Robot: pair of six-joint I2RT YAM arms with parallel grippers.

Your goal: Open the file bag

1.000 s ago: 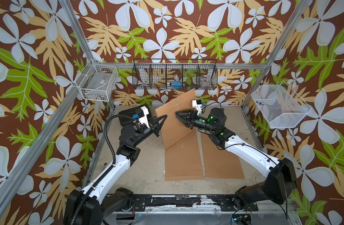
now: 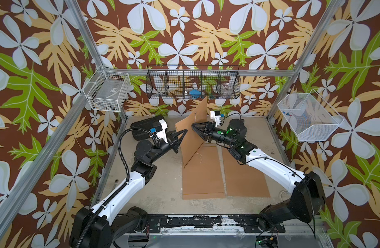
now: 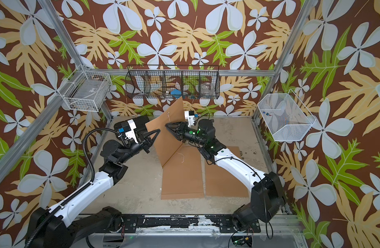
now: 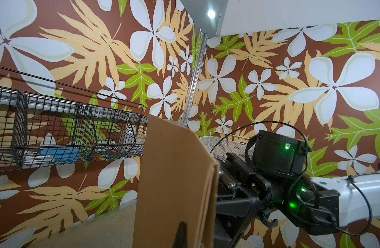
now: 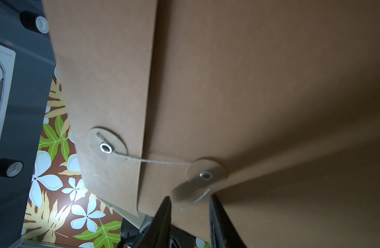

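Note:
My left gripper [image 2: 185, 131] is shut on the left edge of a brown file bag [image 2: 186, 149], which stands tilted above the table. One dark fingertip [image 4: 180, 235] lies across the bag in the left wrist view. On the bag's face, the flap [image 5: 103, 78] lies shut, and a thin string [image 5: 165, 162] runs from the flap's round button [image 5: 106, 147] to the body's button [image 5: 206, 175]. My right gripper is partly open just below that body button. The string's loose end [image 5: 196, 200] shows near the gap between its fingertips.
Two more brown bags lie flat on the table, one [image 2: 203, 177] below the held bag and another [image 2: 245, 173] to its right. A black case [image 2: 146, 128] sits behind the left arm. Wire baskets [image 2: 194, 82] hang along the back wall.
The held bag has turned more edge-on to the top left view, its top corner shifting left. My left gripper has moved slightly right, and the right gripper slightly left.

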